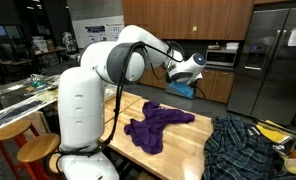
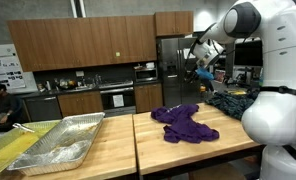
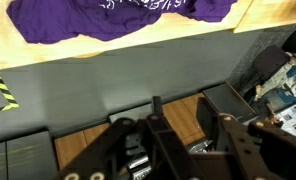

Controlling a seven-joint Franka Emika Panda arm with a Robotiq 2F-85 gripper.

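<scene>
A purple cloth (image 1: 153, 125) lies crumpled and spread over the wooden table (image 1: 180, 145). In exterior view 2 the same cloth (image 2: 183, 123) rests on the table near its far part. My gripper (image 1: 180, 91) is held in the air past the table's far edge, clear of the cloth. Its dark fingers stand apart at the bottom of the wrist view, and no cloth shows between them. Along the top of that view runs part of the purple cloth (image 3: 98, 18), close to the table edge.
A heap of dark cloth (image 1: 238, 148) covers the table's right side. Foil trays (image 2: 58, 150) stand at the left in exterior view 2. Stools (image 1: 35, 148) are left of the arm. Bare wood lies between the purple cloth and the dark heap.
</scene>
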